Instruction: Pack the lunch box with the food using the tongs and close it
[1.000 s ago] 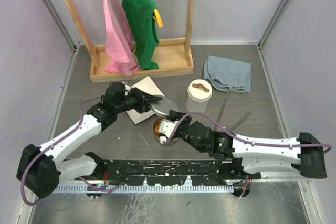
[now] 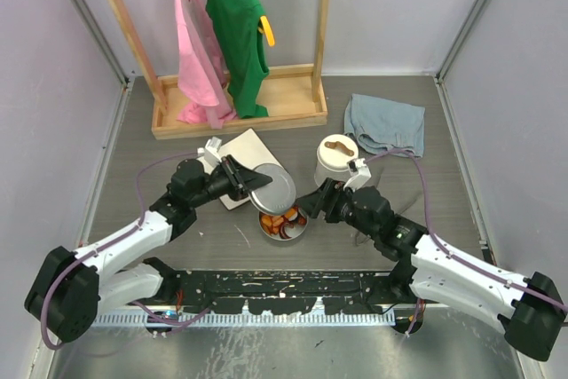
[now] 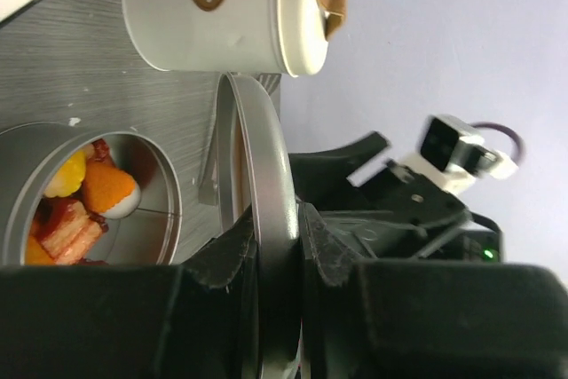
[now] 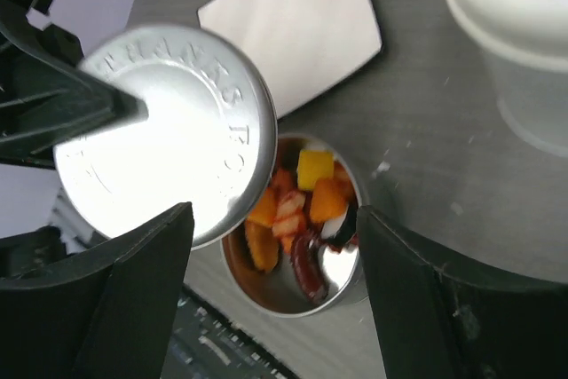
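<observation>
A round silver lid [image 2: 273,188] is held by my left gripper [image 2: 248,184] above the left side of the lunch box, shut on the lid's edge; the left wrist view shows the lid [image 3: 275,219] edge-on between the fingers. The open steel lunch box [image 2: 282,234] holds food: orange, yellow and white pieces and a sausage [image 4: 309,268]. My right gripper [image 2: 316,201] is open at the box's right, with nothing between its fingers; its fingers frame the box in the right wrist view.
A white canister [image 2: 335,157] stands behind, to the right. A white board [image 2: 244,144] lies behind the box. A folded blue cloth [image 2: 386,122] is at the back right, utensils at the right, a wooden rack [image 2: 280,108] with hanging clothes at the back.
The right arm has swung round and moved back to the right, away from the lid. My left gripper has shifted slightly forward and down with the lid.
</observation>
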